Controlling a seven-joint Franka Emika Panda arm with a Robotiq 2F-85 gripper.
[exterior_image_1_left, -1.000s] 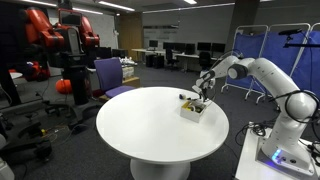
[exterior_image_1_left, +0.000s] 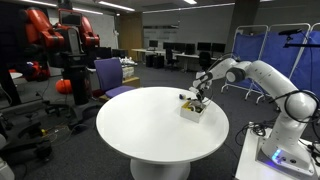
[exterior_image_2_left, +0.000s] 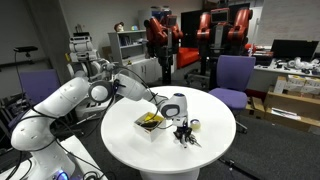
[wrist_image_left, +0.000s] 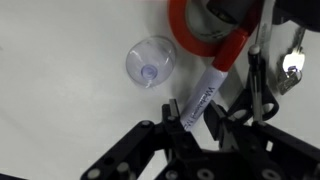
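Note:
In the wrist view, a marker (wrist_image_left: 206, 92) with a white body and a red cap lies slantwise on the white table. My gripper is open, its fingertips standing on either side of the marker's white end. Whether either finger touches it cannot be made out. The second exterior view has the gripper (exterior_image_2_left: 183, 131) low over the table, to the right of the box. From the first exterior view, the box hides part of the fingers, and the marker is too small to pick out.
A clear round cup (wrist_image_left: 150, 62) stands beside the marker, and a red-orange ring (wrist_image_left: 186, 30) lies by its cap. Black-handled scissors (wrist_image_left: 240, 102) and keys (wrist_image_left: 292, 66) crowd the other side. An open box (exterior_image_2_left: 150, 119) holds several things. The table's near side (exterior_image_1_left: 140, 115) is clear.

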